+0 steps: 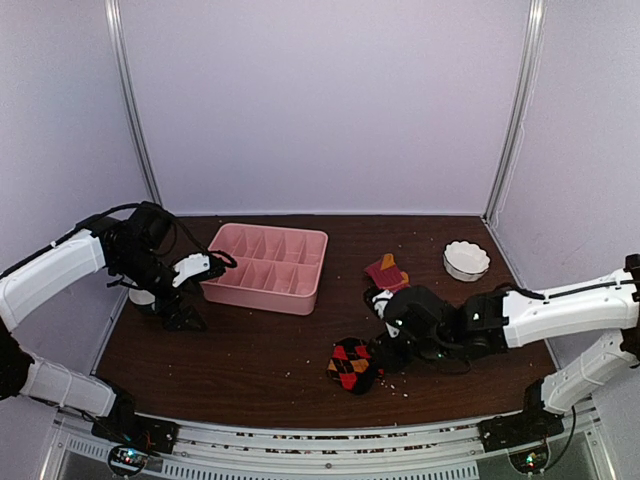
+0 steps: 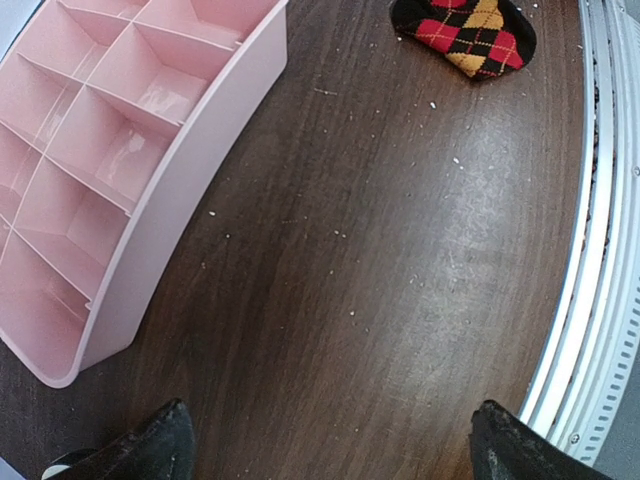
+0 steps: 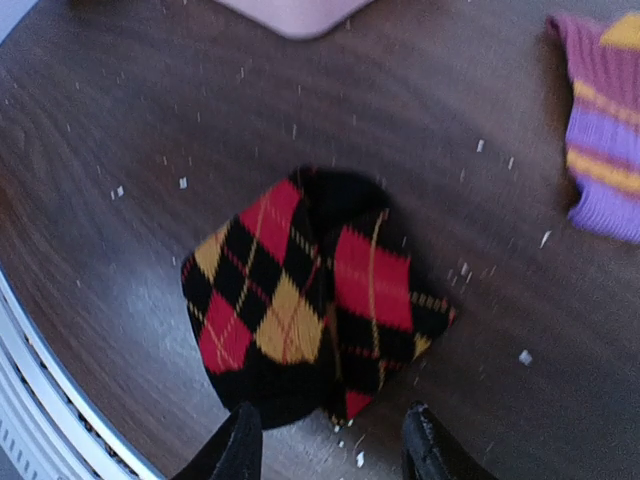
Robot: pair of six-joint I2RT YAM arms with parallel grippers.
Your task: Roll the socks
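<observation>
A black sock with red and yellow diamonds lies folded on the table's near middle; its toe end also shows in the left wrist view (image 2: 470,35). Right above it hovers my right gripper, its fingers apart and nothing between them. A striped purple and orange sock (image 3: 605,130) rests farther back, partly hidden behind the right arm in the top view (image 1: 386,272). Over at the left side, my left gripper stands open and empty, away from both socks.
A pink divided box (image 1: 265,290) stands at the back left, its compartments empty. At the back right is a white fluted bowl (image 1: 466,262). Small light crumbs are scattered about the table, which is clear in its left front part.
</observation>
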